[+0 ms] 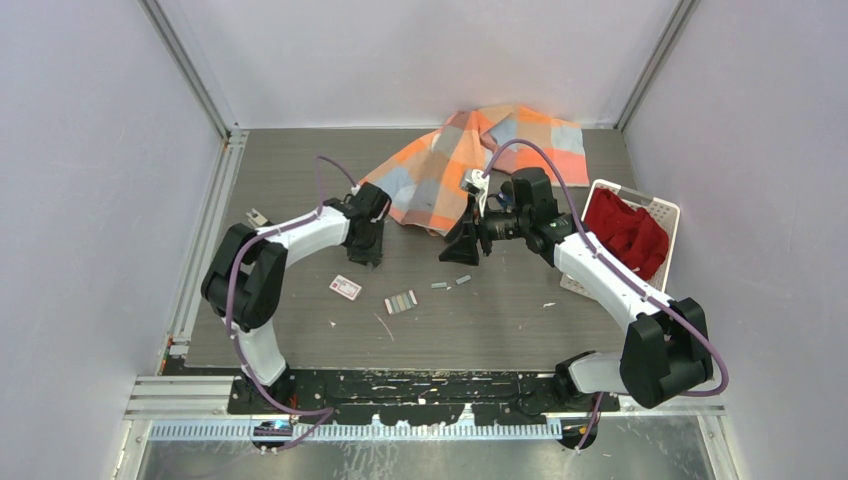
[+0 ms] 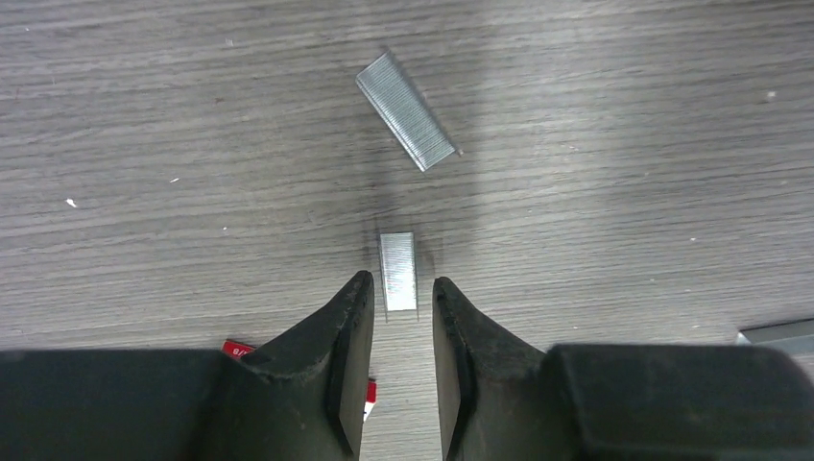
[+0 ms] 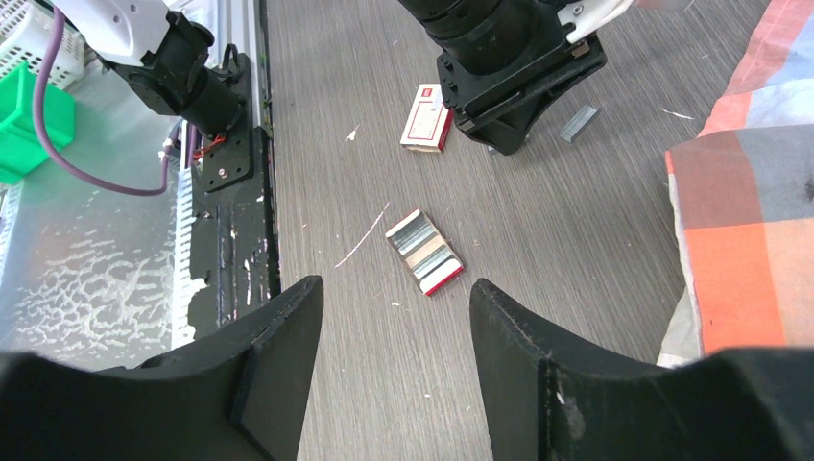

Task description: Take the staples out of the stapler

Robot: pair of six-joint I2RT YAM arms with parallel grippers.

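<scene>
My left gripper hangs over the table, part open, its fingertips either side of a short silver staple strip; whether they touch it I cannot tell. A second strip lies further up in the left wrist view. The stapler lies at the far left in the top view, partly behind the left arm. My right gripper stands open with nothing between its fingers. A red-and-white box and an open box of staple rows lie on the table.
A checked cloth covers the back middle. A white basket with red cloth stands at the right. The front of the table is mostly clear apart from small scraps.
</scene>
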